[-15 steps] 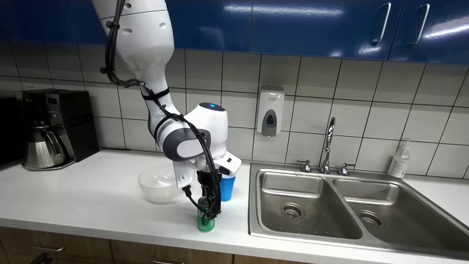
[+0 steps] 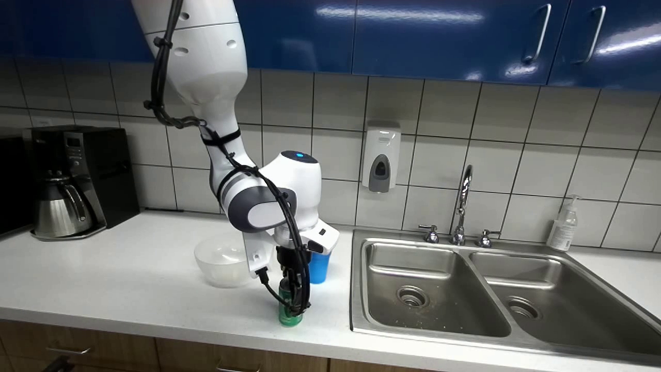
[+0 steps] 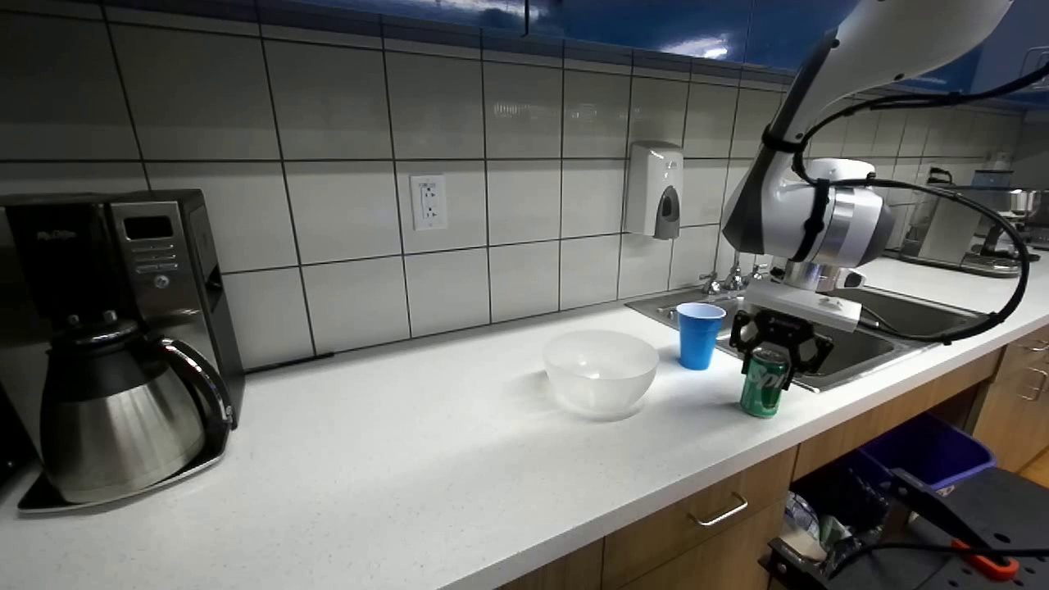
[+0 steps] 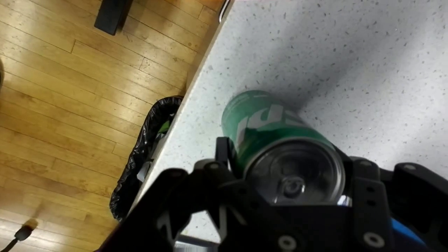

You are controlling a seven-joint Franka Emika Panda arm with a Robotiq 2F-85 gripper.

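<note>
A green soda can (image 3: 762,392) stands upright on the white counter, near its front edge. My gripper (image 3: 769,374) comes down over it from above and is shut on the can, one finger on each side of its upper part. In the wrist view the can (image 4: 268,121) shows its lid and pull tab toward me, with a black finger (image 4: 223,151) against its left side. Cables partly cover the can (image 2: 289,320) in the first exterior view.
Behind the can stand a blue cup (image 3: 699,339) and a translucent bowl (image 3: 600,374). A steel double sink (image 2: 434,291) lies to the right, a coffee maker (image 2: 80,180) at the far left. Open counter stretches left of the bowl. Beyond the front edge is a black-lined bin (image 4: 145,155).
The arm has come down slightly, and the gripper now sits lower around the can. The can itself stands in the same place.
</note>
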